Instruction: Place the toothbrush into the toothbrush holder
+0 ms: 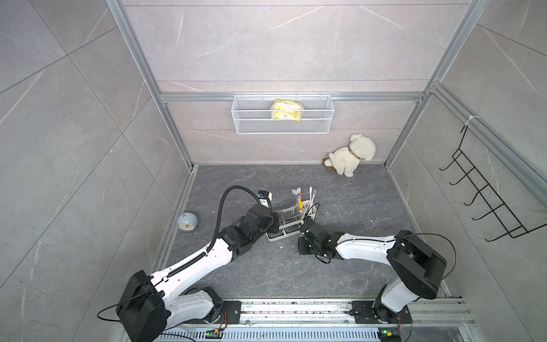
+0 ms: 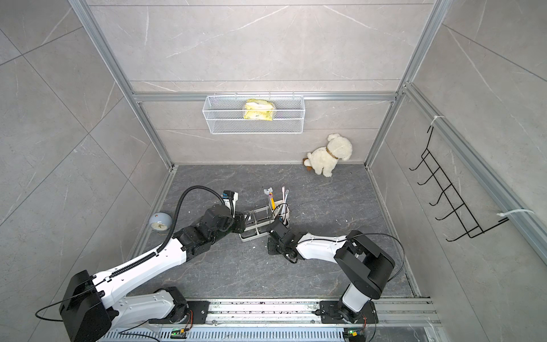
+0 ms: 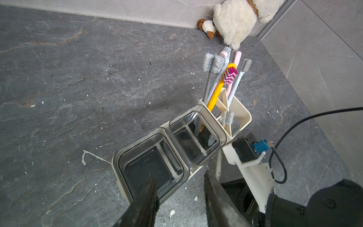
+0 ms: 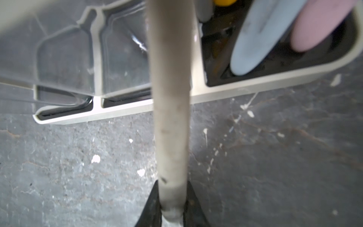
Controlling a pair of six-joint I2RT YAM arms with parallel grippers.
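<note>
The right gripper is shut on the pale handle of a toothbrush (image 4: 172, 113), which stands large in the right wrist view, in front of the holder's edge. Beyond it is the cream toothbrush holder (image 4: 124, 114). In the left wrist view, part of a pale handle (image 3: 218, 164) shows beside the holder, near the right gripper; a bristle head (image 3: 228, 117) shows above the holder's right compartments. Whether both belong to the held brush cannot be told. My left gripper has its fingers apart, nothing visible between them, by the holder's near left side.
Several other toothbrushes, one yellow (image 3: 217, 92), stand in the holder's right compartments. Two clear cups (image 3: 151, 170) occupy its left part. A plush dog (image 1: 346, 161) sits at the back right, and a round grey-white object (image 1: 187, 221) at far left. The front tabletop is clear.
</note>
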